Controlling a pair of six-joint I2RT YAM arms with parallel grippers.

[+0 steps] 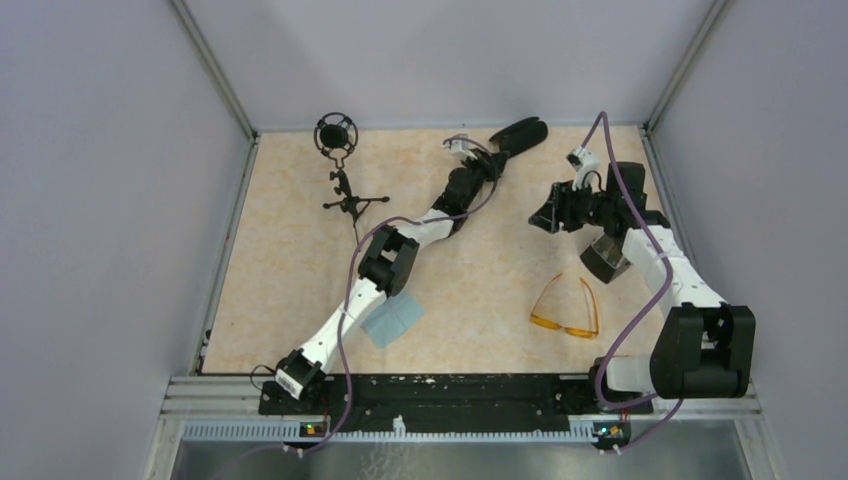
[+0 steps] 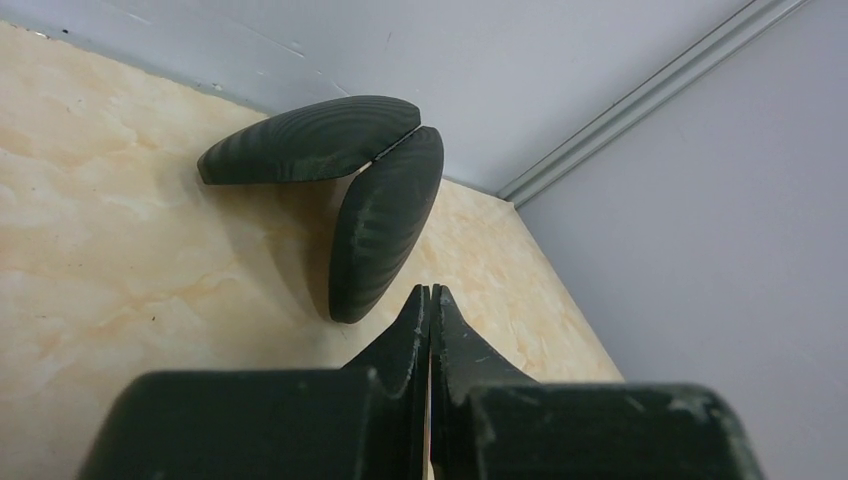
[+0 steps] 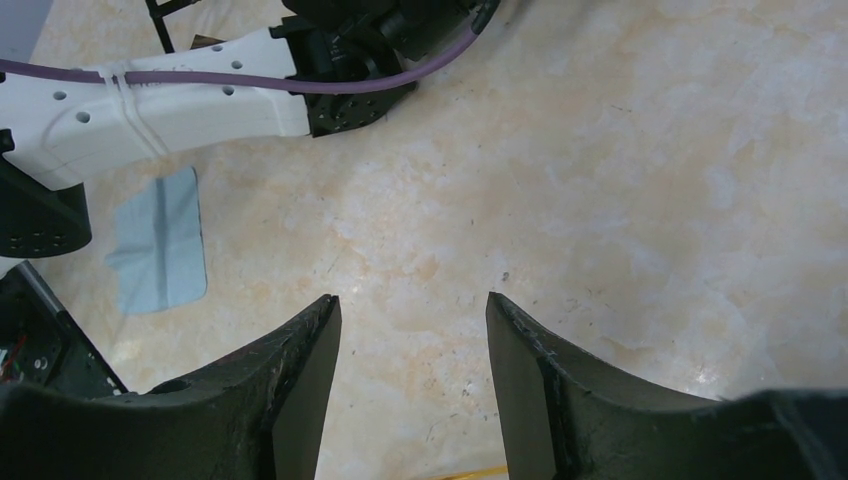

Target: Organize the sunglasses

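Orange-framed sunglasses (image 1: 565,328) lie on the table at the front right, temples unfolded and pointing toward the back. At the back edge a black hinged case (image 1: 520,136) rests partly open; the left wrist view shows its two shells (image 2: 385,225) spread like a tent. Just short of the case is my left gripper, shut, nothing showing between its fingers. My right gripper hovers over the table behind the sunglasses, its fingers apart and the gap empty. Only a sliver of orange frame (image 3: 475,473) shows at the bottom of the right wrist view.
A light blue cloth (image 1: 393,319) lies under the left arm at the front. On the right, a grey open box (image 1: 604,260) is partly covered by the right arm. A black microphone stand (image 1: 342,185) occupies the back left. The middle of the table is clear.
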